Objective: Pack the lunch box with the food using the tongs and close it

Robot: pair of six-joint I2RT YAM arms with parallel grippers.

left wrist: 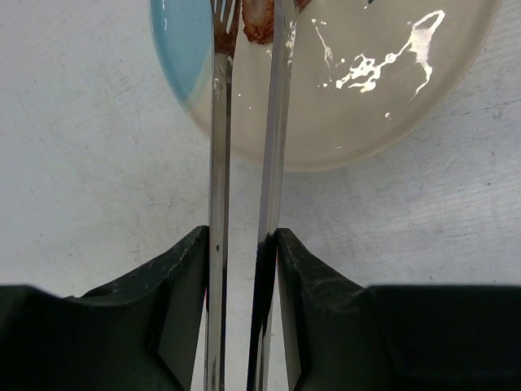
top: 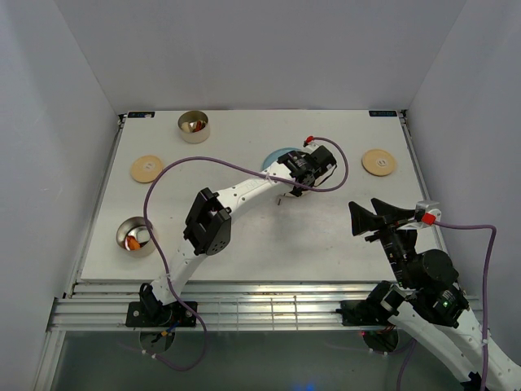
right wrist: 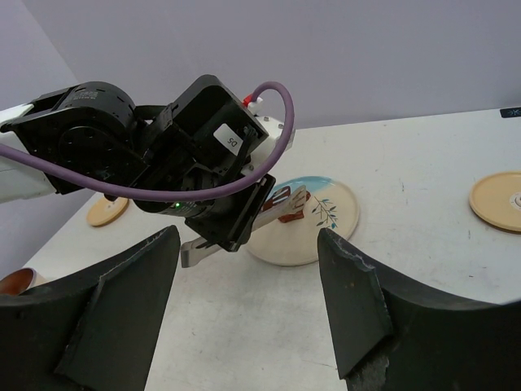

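My left gripper is shut on metal tongs (left wrist: 220,147), with one fork-like arm. The tongs point at a plate (left wrist: 383,98) with a blue edge and a leaf pattern. Browned food (left wrist: 259,20) shows between and behind the tong tips, over the plate; whether they pinch it, I cannot tell. In the right wrist view the food (right wrist: 291,217) appears at the tips, low over the plate (right wrist: 346,208). At the right front, my right gripper (top: 368,212) stands open and empty, well apart from the plate. In the top view the left arm covers most of the plate (top: 277,155).
A round container (top: 195,137) with food stands at back left. Nearer, a metal container (top: 122,228) holds orange food. Round lids lie at left (top: 146,169) and right (top: 379,162). Table space in front of the plate is clear. A purple cable arches over the left arm.
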